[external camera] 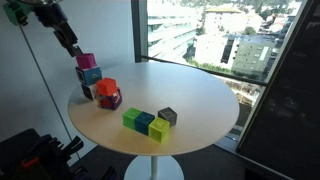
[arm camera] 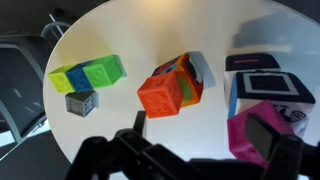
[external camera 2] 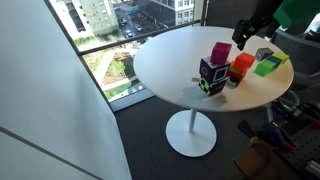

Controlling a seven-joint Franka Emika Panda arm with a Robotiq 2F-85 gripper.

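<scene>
In the wrist view my gripper is open, its fingers wide apart with nothing gripped. A magenta cube (arm camera: pixel 252 132) lies towards the right finger, on top of dark white-edged blocks (arm camera: pixel 268 88). In exterior view 1 the gripper (external camera: pixel 70 46) hangs above and left of this stack, clear of the magenta cube (external camera: pixel 86 60). An orange-red cube (arm camera: pixel 160 97) rests on a multicoloured block (arm camera: pixel 187 72) beside the stack. Farther off, green (arm camera: pixel 103 71), dark blue (arm camera: pixel 78 76) and yellow (arm camera: pixel 58 80) cubes form a touching row, with a grey cube (arm camera: pixel 81 102) alongside.
Everything stands on a round white table (external camera: pixel 200 85) on one pedestal. Its far part, towards the window, is bare. The stack is close to the table's edge on the arm's side, and the cube row is near another edge.
</scene>
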